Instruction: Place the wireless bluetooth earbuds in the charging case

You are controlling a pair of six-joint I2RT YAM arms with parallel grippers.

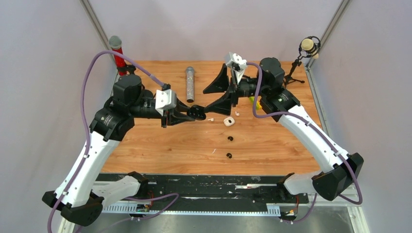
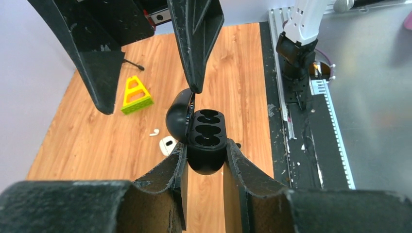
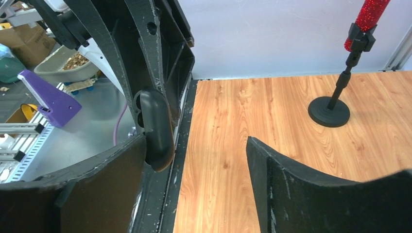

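Observation:
A black charging case (image 2: 207, 149) is held by my left gripper (image 1: 191, 114), its lid (image 2: 177, 116) raised and its earbud wells empty and facing up. My right gripper (image 1: 211, 99) is open beside it, one finger very near the lid. In the right wrist view the case (image 3: 158, 128) stands at the left finger. On the table lie two small black earbuds (image 1: 230, 138) (image 1: 229, 155), a white case (image 1: 229, 121) and small white earbuds (image 1: 210, 119).
A grey microphone (image 1: 190, 85) lies at the back, a red microphone (image 1: 119, 60) stands back left, a mounted microphone (image 1: 307, 44) back right. A yellow-green triangular object (image 2: 137, 101) lies on the table. The front middle of the table is mostly clear.

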